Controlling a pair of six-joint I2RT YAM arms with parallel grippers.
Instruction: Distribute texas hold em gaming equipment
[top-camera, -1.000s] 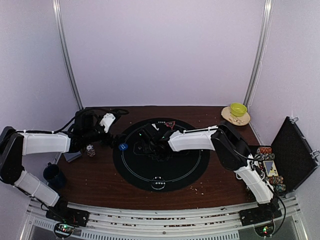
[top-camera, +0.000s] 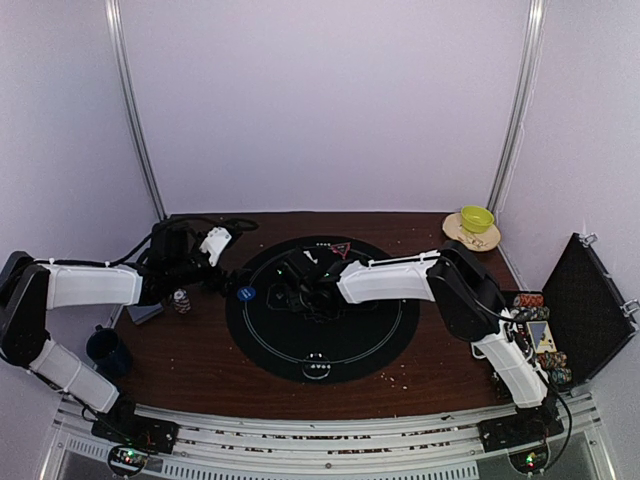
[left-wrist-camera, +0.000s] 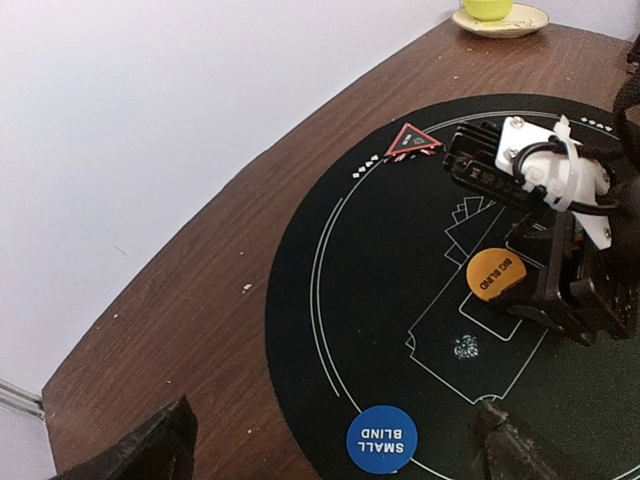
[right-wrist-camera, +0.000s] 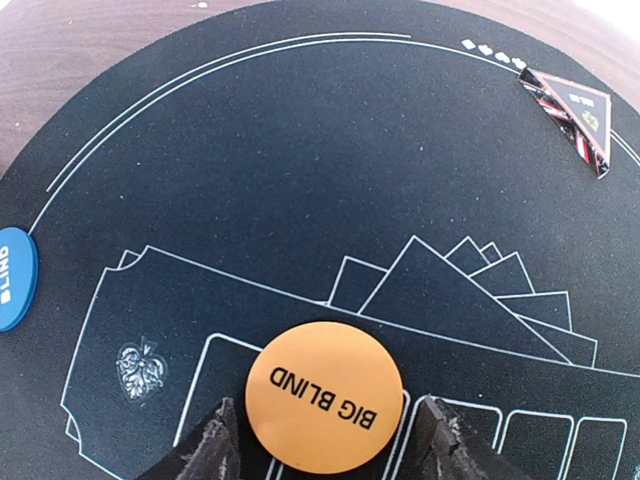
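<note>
The orange BIG BLIND disc (right-wrist-camera: 324, 398) lies over the card outlines of the black round mat (right-wrist-camera: 250, 150). My right gripper has its fingers apart, one on each side of this disc, with narrow gaps showing. In the left wrist view, the orange disc (left-wrist-camera: 496, 274) is partly covered by the right gripper. A blue SMALL BLIND disc (left-wrist-camera: 382, 440) rests flat near the mat's left edge. Open and empty, my left gripper hovers beside that edge. A red-bordered triangular piece (right-wrist-camera: 578, 112) sits at the mat's far side.
An open black case (top-camera: 590, 310) with chip stacks (top-camera: 548, 360) stands at the right. A plate (top-camera: 472, 232) carrying a green bowl (top-camera: 477, 218) is at the back right. At the left are a blue mug (top-camera: 108, 350) and a small patterned object (top-camera: 181, 300).
The right arm's elbow and forearm have shifted slightly to the right. The left arm and the blue disc look unmoved.
</note>
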